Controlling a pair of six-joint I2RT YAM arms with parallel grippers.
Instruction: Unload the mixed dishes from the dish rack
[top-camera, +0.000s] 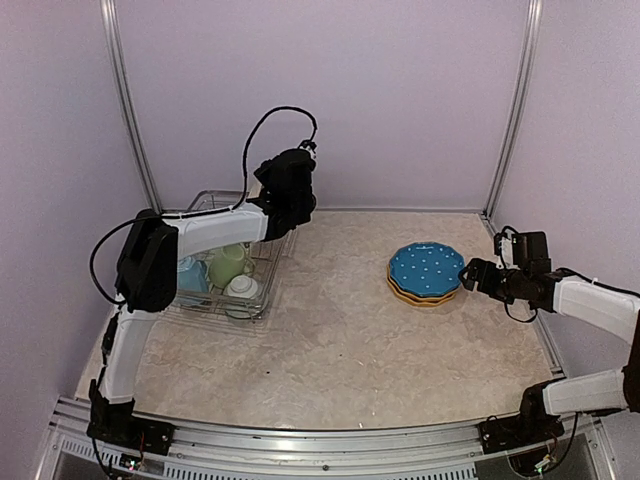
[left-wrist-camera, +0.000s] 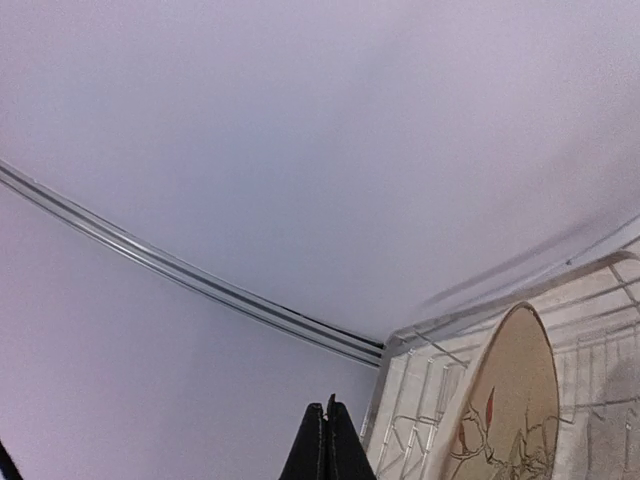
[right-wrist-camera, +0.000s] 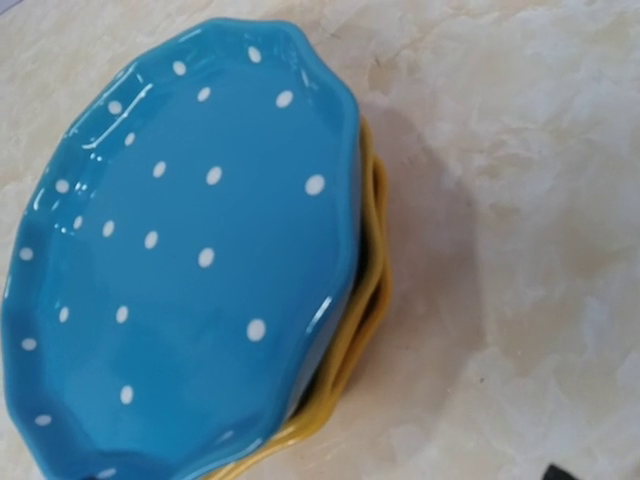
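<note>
A metal dish rack (top-camera: 262, 290) at the left holds a green mug (top-camera: 228, 262), a blue cup (top-camera: 190, 275) and a white bowl (top-camera: 242, 288). A patterned beige dish (left-wrist-camera: 500, 420) stands on edge in it. My left gripper is raised over the rack's back, shut, with nothing between its fingers. On the table's right lies a stack of scalloped plates, a blue polka-dot one (right-wrist-camera: 180, 260) on yellow ones (right-wrist-camera: 365, 300). My right gripper (top-camera: 472, 275) is beside the stack; its fingers are mostly out of the right wrist view.
The middle and front of the marble-look table (top-camera: 320, 360) are clear. Pale walls with metal rails enclose the back and sides.
</note>
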